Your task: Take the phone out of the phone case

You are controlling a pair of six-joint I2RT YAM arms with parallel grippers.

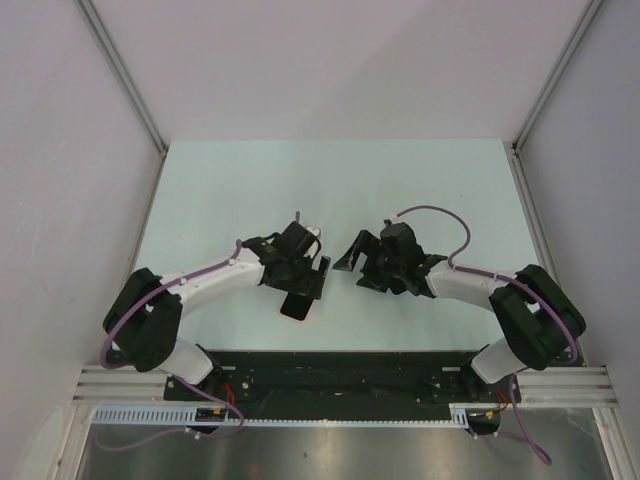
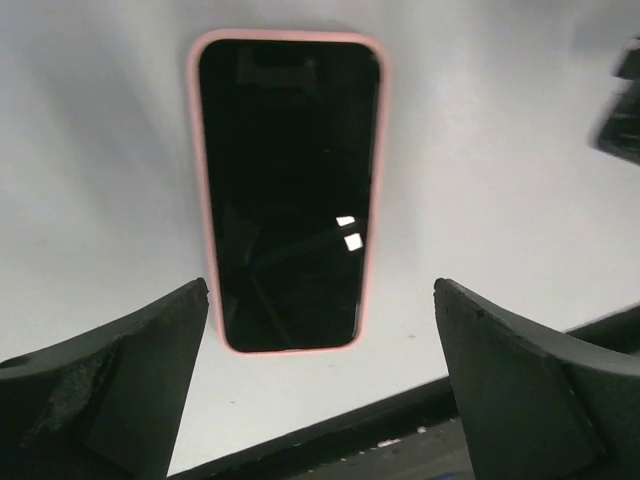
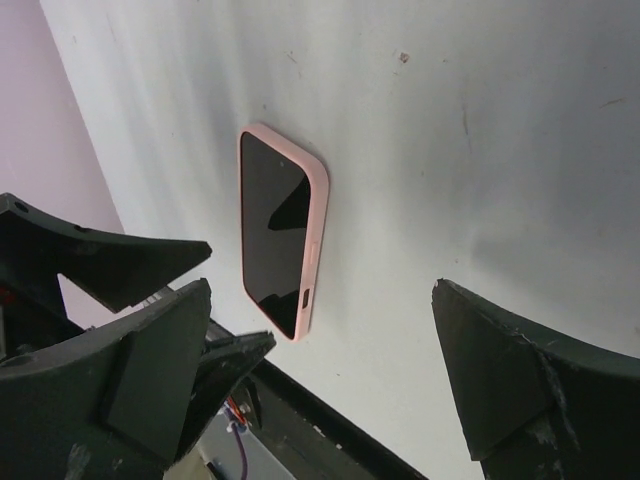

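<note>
The phone point(image 2: 285, 180) lies flat on the table, screen up and dark, inside a pink case point(image 2: 203, 170) whose rim runs round every side. Both long sides of that case sit between the lines of my left gripper, which is open above the table with nothing between its fingers. In the top view the left arm covers part of the phone point(image 1: 297, 306). My right gripper also stands open and empty, to the right of the phone; its view shows the case's side point(image 3: 314, 235) with small cutouts.
The left gripper's fingers point(image 3: 130, 262) reach close to the phone in the right wrist view. The right gripper's fingertip point(image 2: 622, 125) shows at the left wrist view's edge. Bare white table point(image 1: 330, 180) extends behind both arms; a dark front edge point(image 1: 340, 365) lies near.
</note>
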